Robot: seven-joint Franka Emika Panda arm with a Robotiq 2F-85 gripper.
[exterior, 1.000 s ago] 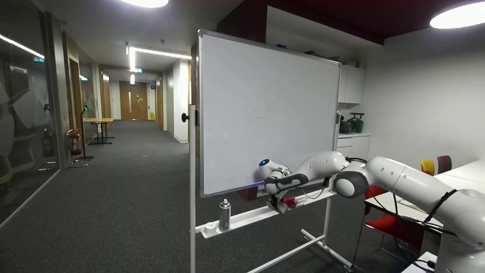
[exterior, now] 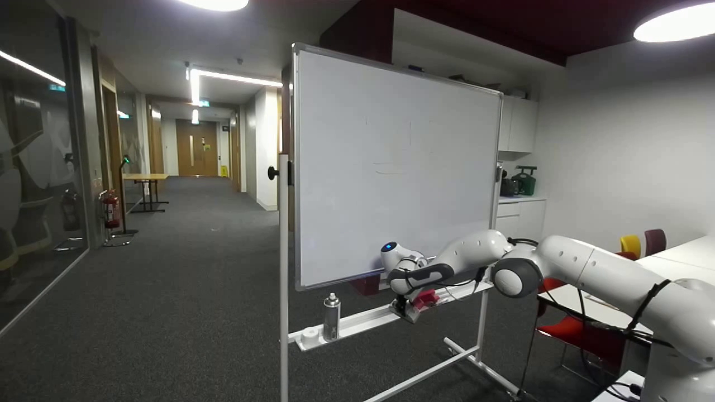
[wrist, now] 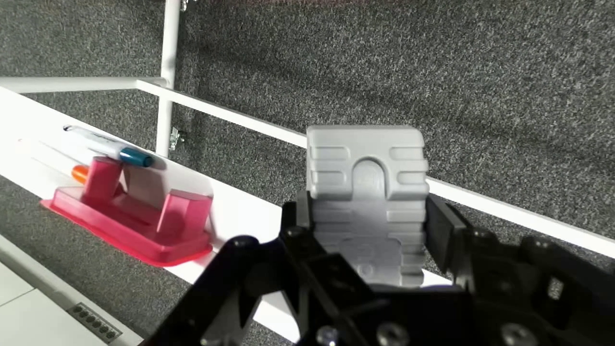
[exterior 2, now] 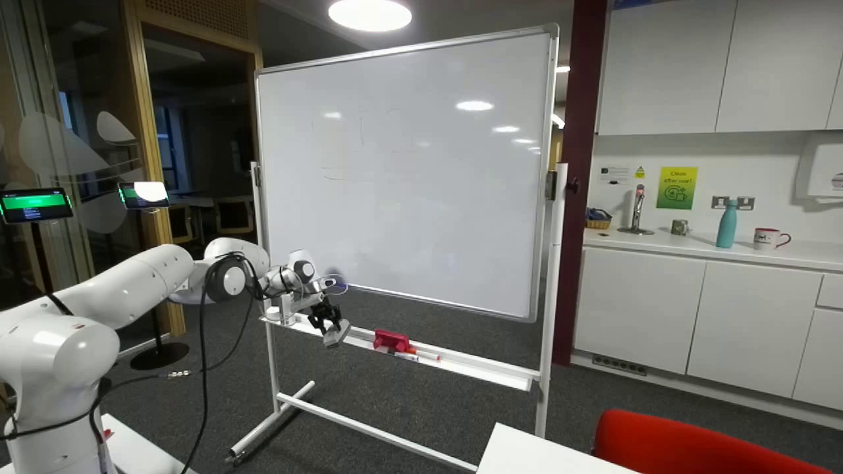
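A grey ridged block (wrist: 369, 190), looking like a board eraser, is held between the black fingers of my gripper, which is shut on it. In exterior view 2 the gripper (exterior 2: 325, 315) hangs just in front of the whiteboard's tray, and the block (exterior 2: 336, 333) points down and outward. Exterior view 1 shows the gripper (exterior: 402, 308) below the board's lower edge. The whiteboard (exterior 2: 403, 182) carries a few faint marks left of its middle. Whether the block touches the tray I cannot tell.
On the tray (exterior 2: 474, 370) lie a red holder (exterior 2: 392, 340) and markers (exterior 2: 407, 356), right of the gripper in exterior view 2. A spray can (exterior: 332, 317) and a white roll (exterior: 309, 336) stand at the tray's other end. A red chair (exterior 2: 695, 442) stands in front.
The gripper, with the grey block, has dropped slightly and shifted a little left in exterior view 1. Board, tray and the things on it look unmoved.
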